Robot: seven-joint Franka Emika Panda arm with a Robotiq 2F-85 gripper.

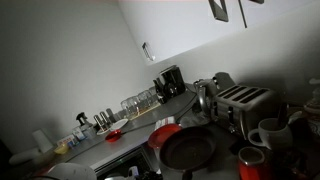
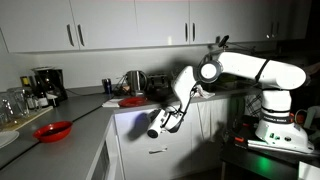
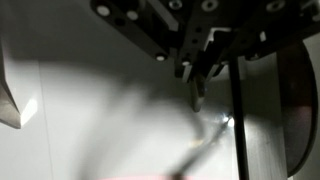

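In the wrist view my gripper reaches down from the top, its fingers close together in front of a pale, smooth surface. Whatever may be between the fingertips is too dark to make out. From the second exterior view, the white arm (image 2: 210, 72) bends over the counter, and the gripper (image 2: 154, 131) hangs low against the white cabinet front (image 2: 130, 122). A small handle (image 2: 158, 150) shows on that front, just below the gripper.
A dark frying pan (image 1: 187, 148) sits at the counter's edge, by a red plate (image 1: 163, 134). Nearby are a toaster (image 1: 246, 103), a white mug (image 1: 272, 132) and a red canister (image 1: 252, 162). A red bowl (image 2: 52, 131) stands on the left counter.
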